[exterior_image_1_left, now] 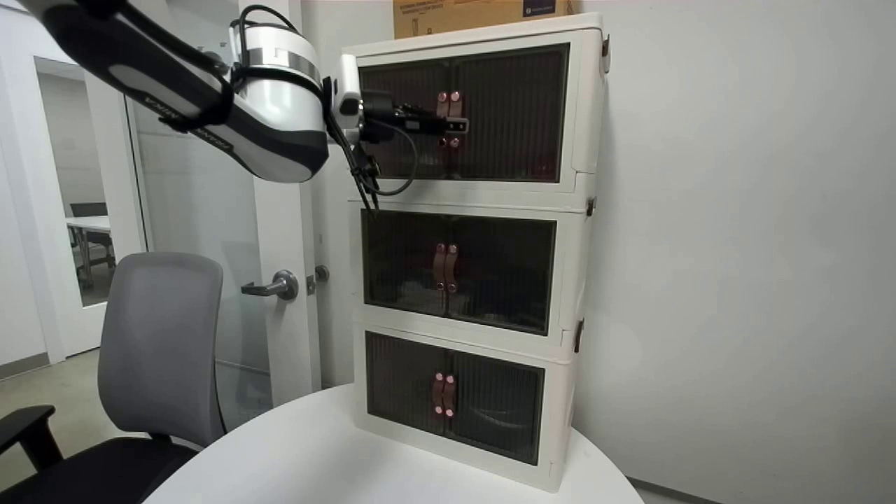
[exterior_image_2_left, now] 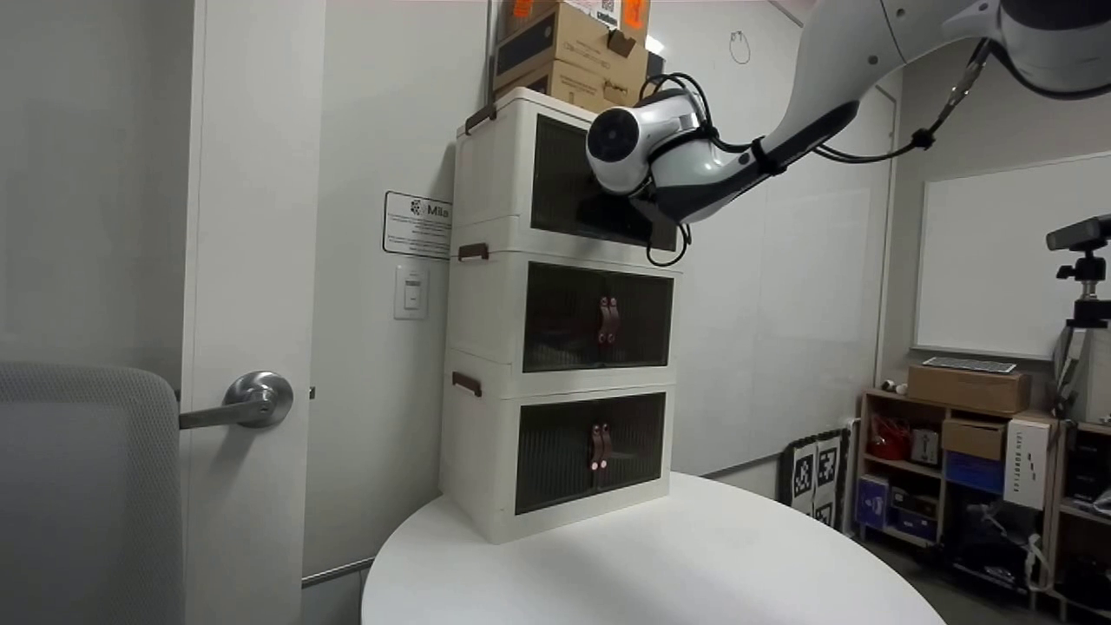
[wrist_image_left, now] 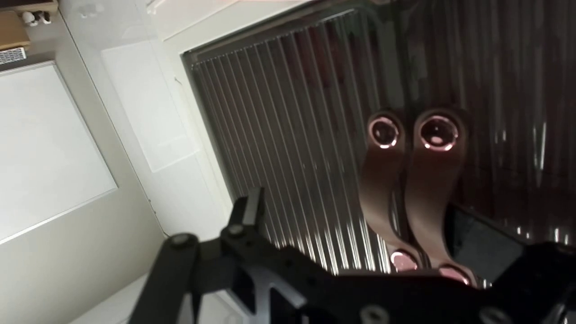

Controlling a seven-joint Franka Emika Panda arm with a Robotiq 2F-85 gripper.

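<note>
A white three-tier cabinet (exterior_image_1_left: pixel 579 277) has dark ribbed double doors, each pair with two brown leather strap handles and shiny studs. All its doors look shut. My gripper is open at the top tier, its fingers (wrist_image_left: pixel 252 208) spread wide in the wrist view. The left strap handle (wrist_image_left: pixel 376 186) and right strap handle (wrist_image_left: pixel 427 189) lie between the fingers in that view, close to the right finger. Whether that finger touches a strap cannot be told. In exterior view 2 the arm's wrist hides the gripper and the top handles.
Cardboard boxes (exterior_image_2_left: pixel 594 47) sit on the cabinet's top. It stands on a round white table (exterior_image_1_left: pixel 336 453), bare in front. A grey chair (exterior_image_1_left: pixel 159 336) and a door with a lever handle (exterior_image_1_left: pixel 273 287) are at the left. A plain wall is at the right.
</note>
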